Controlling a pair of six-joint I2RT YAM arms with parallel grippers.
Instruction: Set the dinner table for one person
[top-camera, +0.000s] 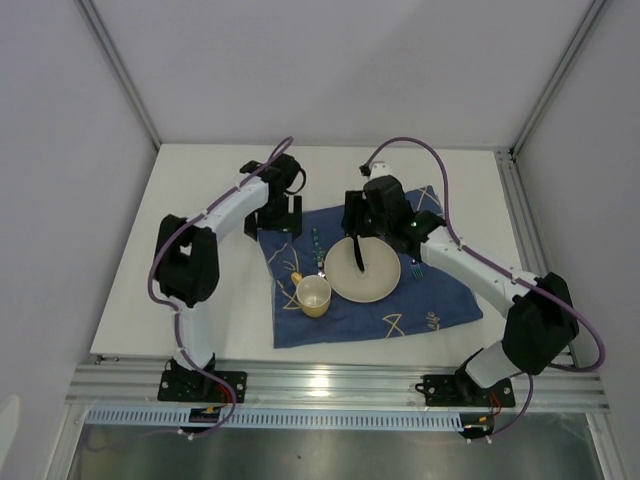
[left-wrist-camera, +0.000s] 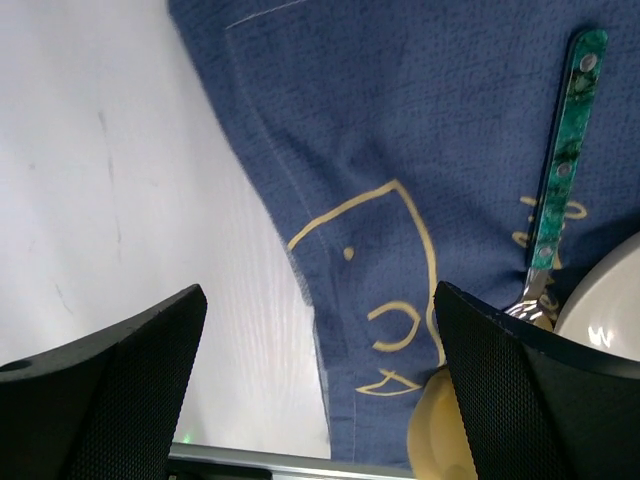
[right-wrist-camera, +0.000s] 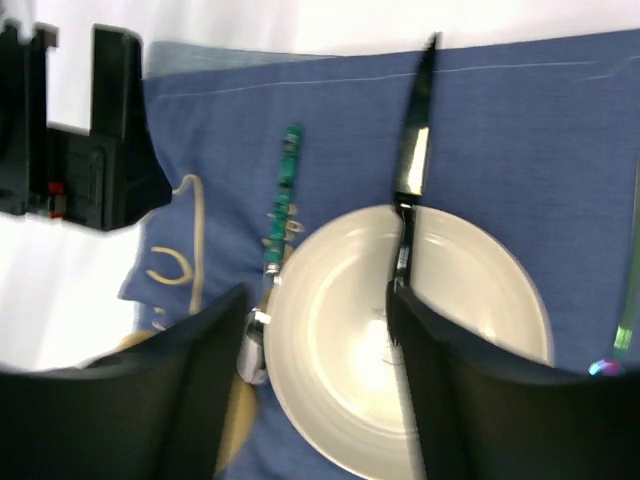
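Note:
A blue cloth (top-camera: 375, 325) carries a cream plate (top-camera: 362, 285), a yellow mug (top-camera: 313, 296) and a green-handled utensil (left-wrist-camera: 565, 150) left of the plate. A black knife (right-wrist-camera: 415, 150) lies across the plate's back rim. A green-handled utensil (top-camera: 416, 270) is at the plate's right. My left gripper (top-camera: 280, 212) is open over the cloth's back-left corner, empty between its fingers in its wrist view. My right gripper (top-camera: 354, 212) hangs over the knife, its fingers apart and blurred in its wrist view, around the knife's handle end; contact cannot be told.
Bare white table (top-camera: 190, 300) lies left of the cloth and along the back. The left gripper is close beside the right one, seen at the upper left of the right wrist view.

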